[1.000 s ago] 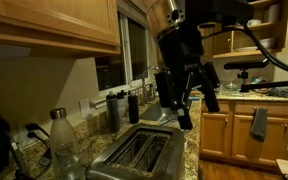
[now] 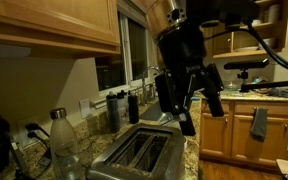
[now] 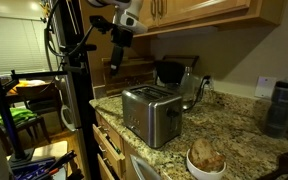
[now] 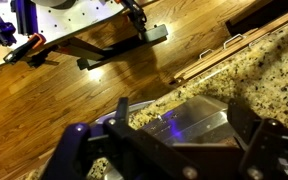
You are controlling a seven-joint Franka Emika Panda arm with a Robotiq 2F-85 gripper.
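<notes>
My gripper (image 2: 202,118) hangs high over the counter, its black fingers apart and nothing between them. In the wrist view the two fingers (image 4: 109,140) stand wide apart at the lower edge. The silver toaster (image 3: 154,117) stands upright on the counter; two long dark slots (image 2: 144,150) show in its top. From the wrist, a shiny metal surface (image 4: 184,125), apparently the toaster's, appears between the fingers, well below them. A brown, rounded item (image 3: 206,154), perhaps bread, rests in a white bowl (image 3: 206,173) in front of the toaster.
A clear bottle (image 2: 63,140) stands beside the toaster, and dark bottles (image 2: 133,106) line the wall. A dark flask (image 3: 281,108) stands at the right of the counter. Upper cabinets (image 2: 59,20) overhang the counter. Wooden floor (image 4: 74,105) lies beyond the counter's edge.
My gripper has shifted slightly down and to the right in exterior view 1. Its fingers remain apart, and the toaster and bottles have not moved.
</notes>
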